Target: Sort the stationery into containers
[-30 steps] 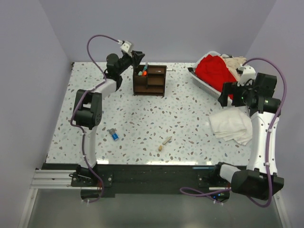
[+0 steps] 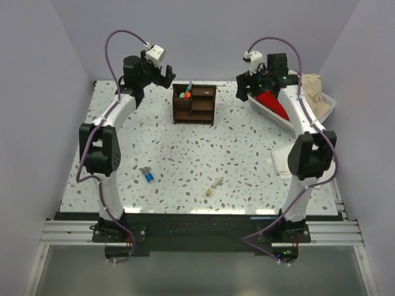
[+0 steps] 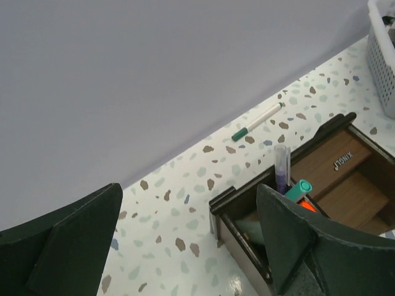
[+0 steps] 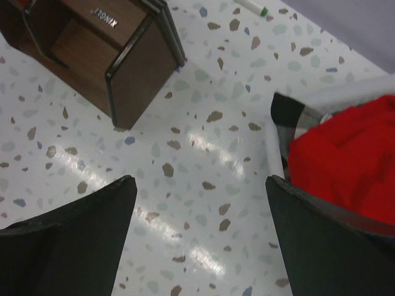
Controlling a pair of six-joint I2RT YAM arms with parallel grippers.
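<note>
The brown organizer box stands at the back middle, with a clear-and-purple tube, a teal-capped item and something orange in its left compartment. Left of it, above the table, my left gripper is open and empty. Over the table between organizer and basket, my right gripper has its fingers apart, nothing between them. A white marker with green ends lies behind the organizer. Toward the front are a blue-and-grey item, a small pale stick and a small yellowish piece.
A white basket with red cloth and beige cloth stands at the back right. A white folded cloth lies in front of it, partly under my right arm. The middle of the table is clear.
My right gripper has swung left and toward the back, from over the basket's right side to its left edge. The left gripper has drawn off the organizer to the left and stands open.
</note>
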